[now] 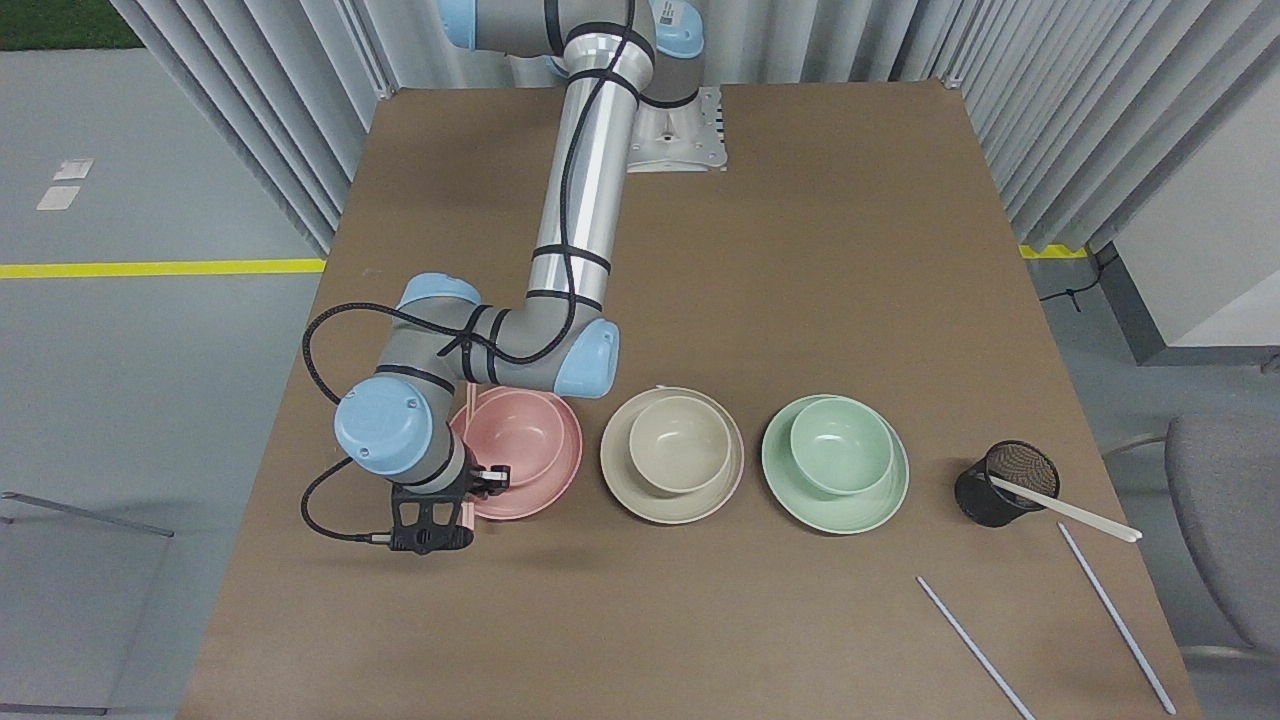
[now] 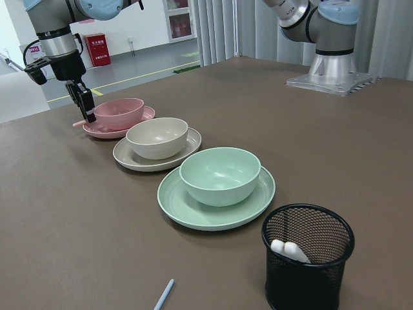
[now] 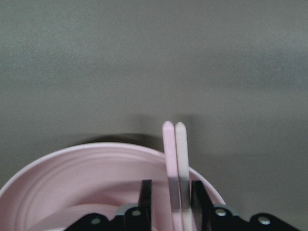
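My gripper hangs low over the left side of the pink plate, which holds a pink bowl. In the wrist view two chopsticks, one pink and one paler, lie side by side across the plate's rim, between my fingers. The left finger stands apart from the pink one; the right finger is at the pale one, and I cannot tell whether it touches. The gripper looks open around them.
A cream bowl on its plate and a green bowl on its plate stand rightward. A mesh cup holds pale sticks; two grey sticks lie near the front right. The table's front middle is clear.
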